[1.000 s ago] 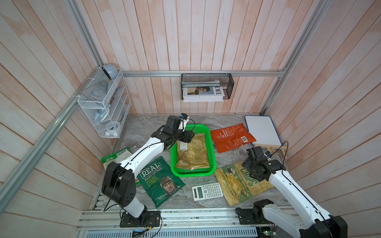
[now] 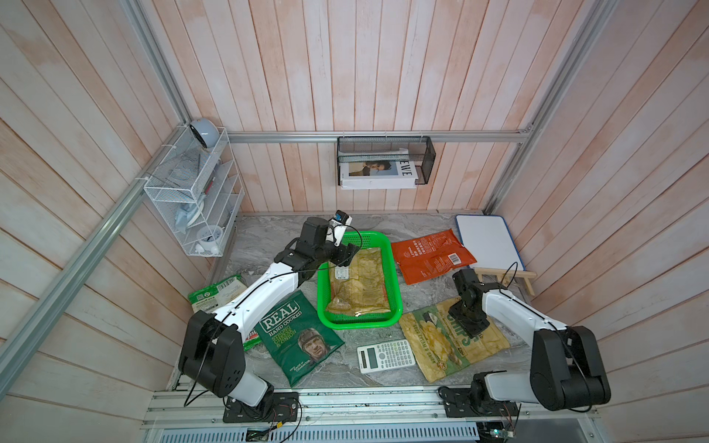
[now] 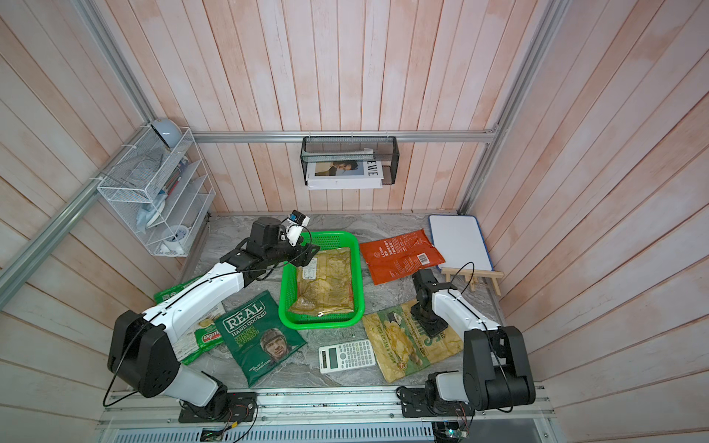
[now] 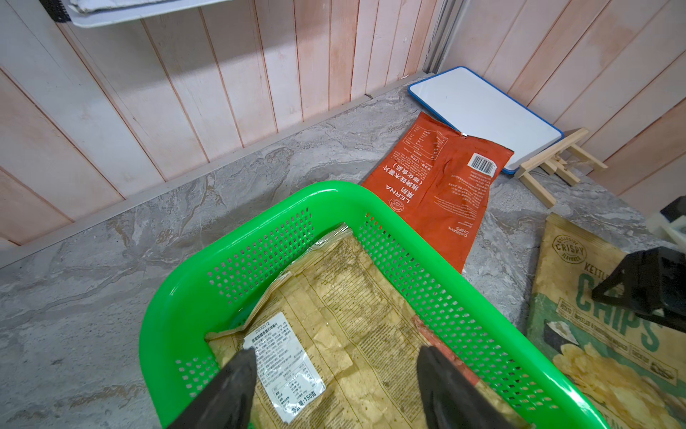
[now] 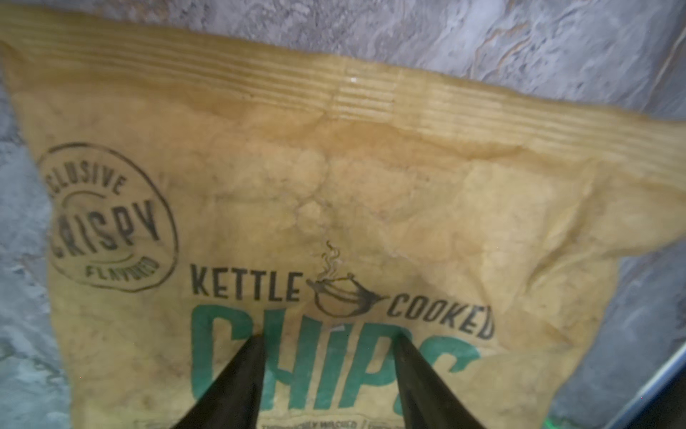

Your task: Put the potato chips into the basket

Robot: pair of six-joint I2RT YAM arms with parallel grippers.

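A tan bag of kettle cooked chips point(image 5: 336, 214) lies flat on the right side of the table, its printed face up. My right gripper hovers low over it, fingers apart, holding nothing. The green basket point(image 2: 396, 295) stands mid-table with another tan bag point(image 4: 357, 329) lying in it, its white label facing up. Over the basket's back left part is my left gripper, open and empty, above that bag. A red bag of cassava chips point(image 2: 432, 254) rests on the table right of the basket. The dark green REAL bag point(image 2: 295, 339) lies left of it.
Between the green bag and the kettle chips sits a white calculator point(image 2: 386, 356). A whiteboard point(image 2: 489, 242) with a wooden stand is at the back right. Another green and white bag point(image 3: 195, 332) lies partly under the left arm. Bare table shows behind the basket.
My right arm has drawn in from the right front, its gripper shifting slightly left over the kettle chips bag. The left arm has moved only a little. The bags have stayed in place.
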